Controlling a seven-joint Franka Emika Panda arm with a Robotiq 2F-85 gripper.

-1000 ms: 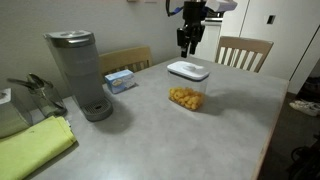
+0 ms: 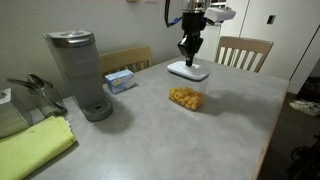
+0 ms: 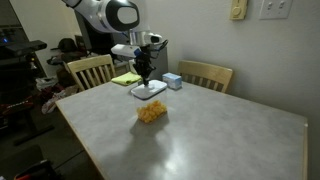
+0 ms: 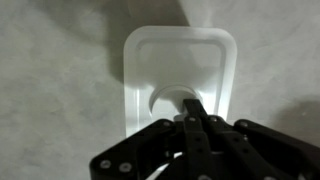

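A clear container (image 2: 204, 87) with orange pieces (image 2: 186, 98) in its bottom stands on the table. A white lid (image 2: 187, 70) with rounded corners lies over its top; exterior view 2 also shows this lid (image 3: 149, 90) above the orange pieces (image 3: 152, 112). From above, the wrist view shows the lid (image 4: 207, 62) with a round feature (image 4: 160, 100) near its middle. My gripper is over that feature, shut, with nothing clear between its fingers. Whether the fingertips touch the lid cannot be told. In exterior view 1 the gripper (image 2: 188, 63) is close above the lid.
A tall grey-and-black appliance (image 2: 78, 75) stands left on the table, near a yellow-green cloth (image 2: 35, 145). A blue-and-white box (image 2: 120, 81) sits behind. Wooden chairs (image 2: 243, 53) line the far edge. The table front (image 2: 140, 145) is clear.
My gripper has come down toward the lid over the last second. The container and the orange pieces stay in place, and the lid shows no clear shift.
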